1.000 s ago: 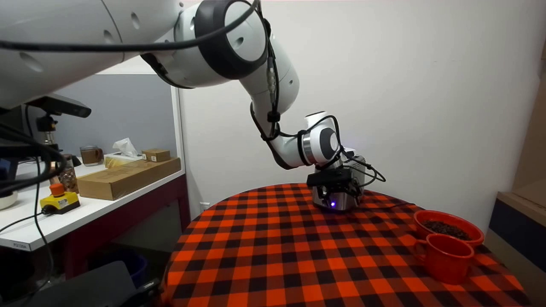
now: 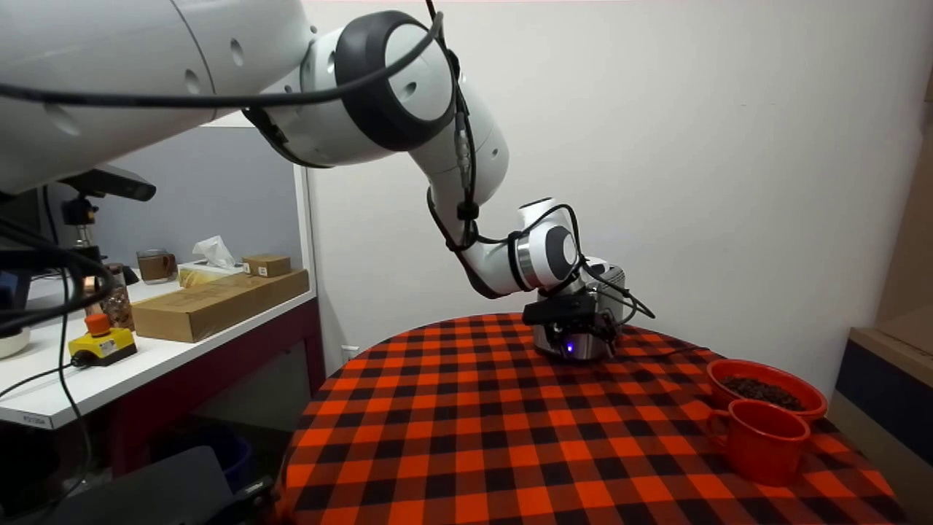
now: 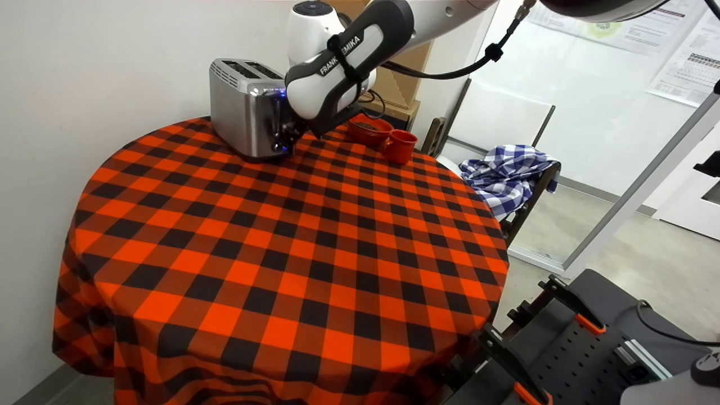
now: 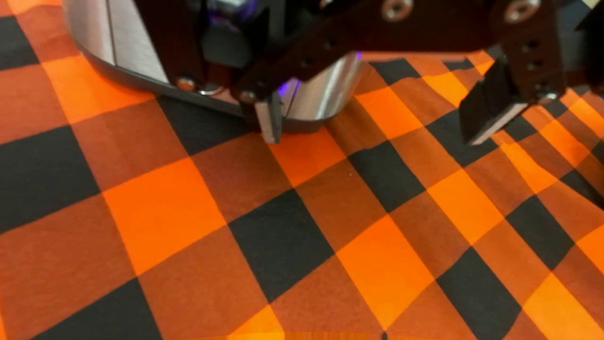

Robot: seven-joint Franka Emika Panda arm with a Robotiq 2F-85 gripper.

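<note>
A brushed-metal toaster (image 3: 233, 115) stands on the checked cloth near the wall, its two top slots empty-looking in exterior view 2. My gripper is at the toaster's control end, low above the cloth. Its fingers (image 4: 271, 120) are spread wide, with only cloth and a corner of the toaster showing behind the gap. One finger overlaps the toaster's lower end in the wrist view; whether it touches cannot be told. Behind the linkage, a dark block (image 4: 226, 45) with a purple gleam shows, perhaps a lever or knob. In exterior view 1 the arm hides much of the toaster.
A red bowl (image 2: 719, 372) of dark pieces and a red mug (image 2: 762, 450) sit together at the table's right side in exterior view 1. The middle and front of the checked tablecloth (image 3: 283, 263) are bare. A wall stands close behind the toaster.
The wrist has come down slightly, with a small shift to the left in exterior view 1. Toaster, bowl and mug have stayed put.
</note>
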